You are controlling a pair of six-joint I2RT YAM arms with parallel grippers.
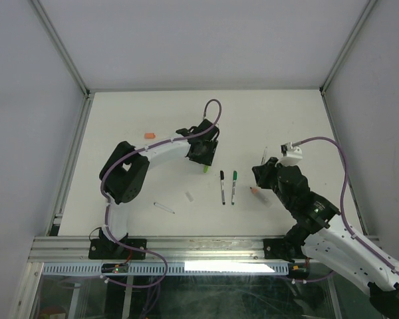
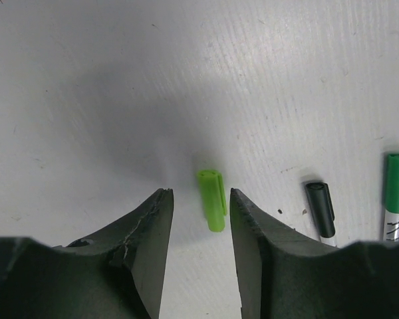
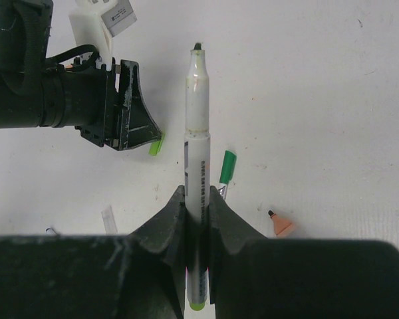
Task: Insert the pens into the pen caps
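A short green cap (image 2: 213, 201) lies on the table, seen between the parted fingers of my left gripper in the left wrist view. Nothing is held there; the gripper is partly open above the cap. In the top view the cap (image 1: 206, 169) shows just at the front of the left gripper (image 1: 207, 162). My right gripper is shut on a white pen (image 3: 197, 119) with a dark tip and a green end. In the right wrist view its tip points up the picture, away from the fingers.
A black-capped marker (image 1: 222, 186) and a green-capped marker (image 1: 234, 187) lie side by side between the arms. An orange cap (image 1: 149, 135) is at the left, a clear tube (image 1: 164, 207) at the front left. An orange-ended pen (image 1: 258, 195) lies by the right arm. The back is clear.
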